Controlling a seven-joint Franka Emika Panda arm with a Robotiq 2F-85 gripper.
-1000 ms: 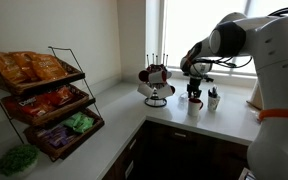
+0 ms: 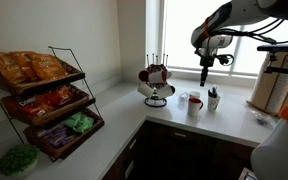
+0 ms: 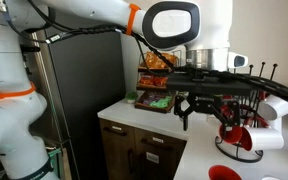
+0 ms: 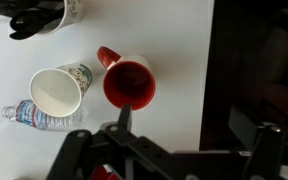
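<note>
A white mug with a red inside and red handle (image 4: 129, 85) stands upright on the counter in the wrist view; in exterior view 1 the same mug (image 2: 194, 106) is near the front edge. Above the counter, my gripper (image 2: 204, 78) hangs open and clear of the mug. Nothing shows between its spread dark fingers in the wrist view. Beside the mug lies or leans a patterned paper cup (image 4: 56, 92), with a clear bottle (image 4: 46, 117) partly behind it.
A holder with black utensils (image 2: 213, 99) stands right of the mug. Farther left is a mug rack (image 2: 156, 90) with red and white mugs. Orange snack bags (image 2: 46, 66) fill a tiered rack at far left, near a green plant (image 2: 17, 158). The counter between the racks is clear.
One second ago my gripper was low, close over the mug. It has risen away and shifted slightly right, while the mug remains on the counter.
</note>
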